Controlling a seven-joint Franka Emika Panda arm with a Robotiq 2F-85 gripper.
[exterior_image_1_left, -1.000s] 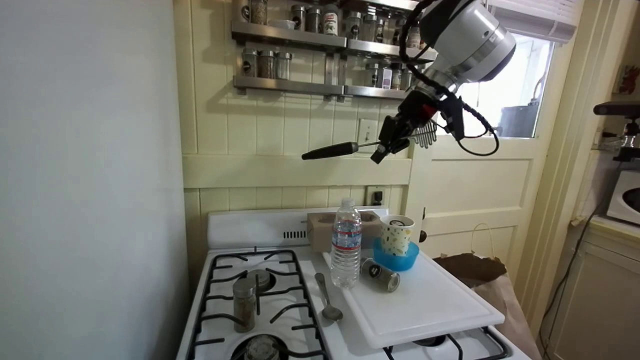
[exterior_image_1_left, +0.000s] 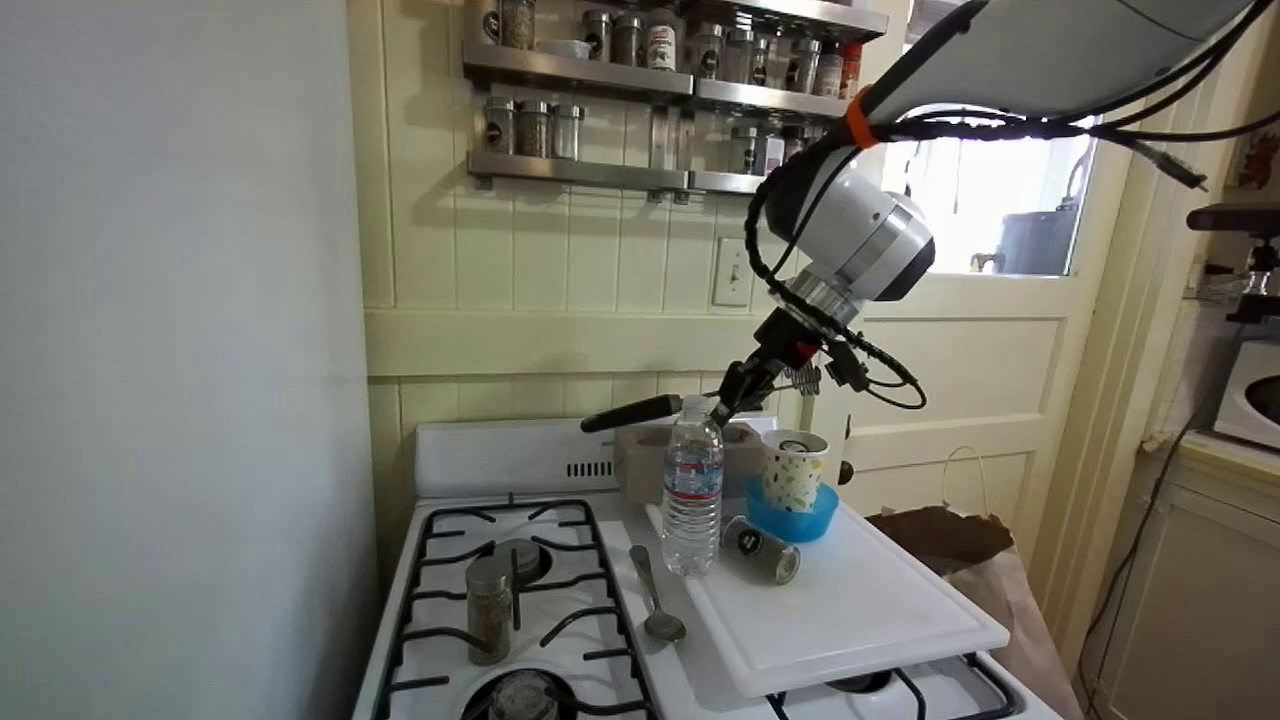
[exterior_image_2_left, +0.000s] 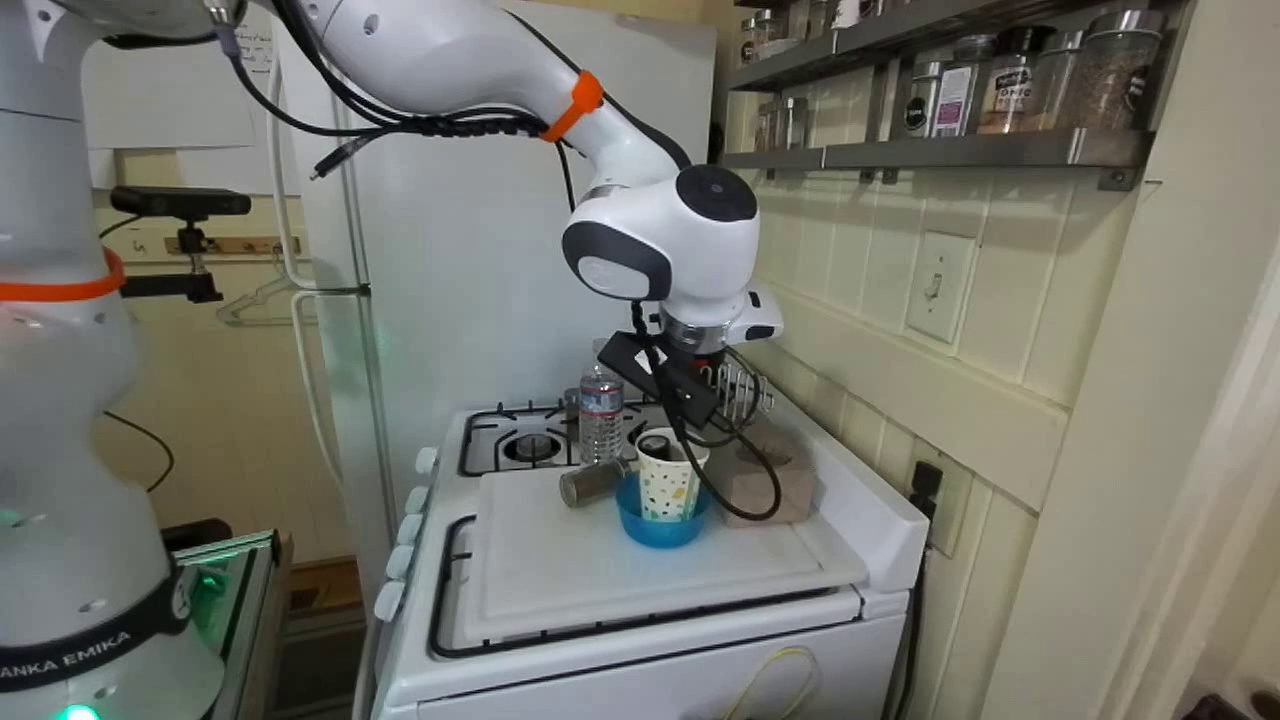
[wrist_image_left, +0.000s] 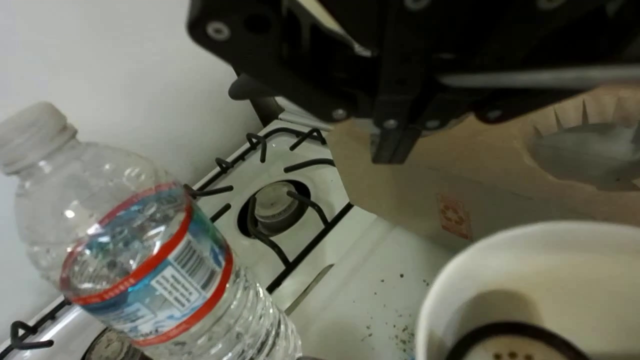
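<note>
My gripper (exterior_image_1_left: 723, 415) is shut on the metal shaft of a kitchen utensil with a black handle (exterior_image_1_left: 630, 413) and a wavy wire head (exterior_image_2_left: 740, 390). The utensil lies roughly level across the fingers, handle to one side and head to the other. In the wrist view the fingers (wrist_image_left: 393, 147) are pressed together, with the shaft (wrist_image_left: 540, 78) blurred along the top right. The gripper appears just above a brown cardboard box (wrist_image_left: 384, 180) at the back of the stove; whether it touches is not clear.
A water bottle (exterior_image_1_left: 692, 492) stands close by. A patterned cup (exterior_image_1_left: 792, 474) sits in a blue bowl (exterior_image_1_left: 810, 521) on the white cutting board (exterior_image_1_left: 864, 600), beside a jar (exterior_image_1_left: 762, 552) on its side. A spoon (exterior_image_1_left: 655, 606) and an upright jar (exterior_image_1_left: 488, 618) are further forward.
The arm has come down and to the left in exterior view 1, bringing the utensil from high before the wall to just above the box. The objects on the stove have not moved.
</note>
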